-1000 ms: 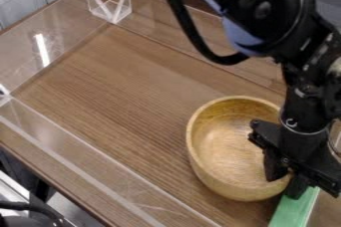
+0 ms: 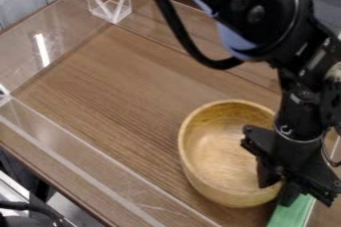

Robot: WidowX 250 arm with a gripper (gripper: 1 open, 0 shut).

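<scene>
A wooden bowl stands on the brown table at the lower centre right. My black gripper is low over the bowl's right side, its fingers at or just inside the near right rim; whether they grip the rim is hard to tell. A green strip lies beside the bowl at the bottom right, partly hidden under the gripper.
The wooden tabletop is clear to the left and behind the bowl. Clear plastic pieces stand at the back left and on the left edge. A dark cable shows at the lower left.
The bowl and my gripper have shifted slightly left compared with earlier, the gripper still at the bowl's right side.
</scene>
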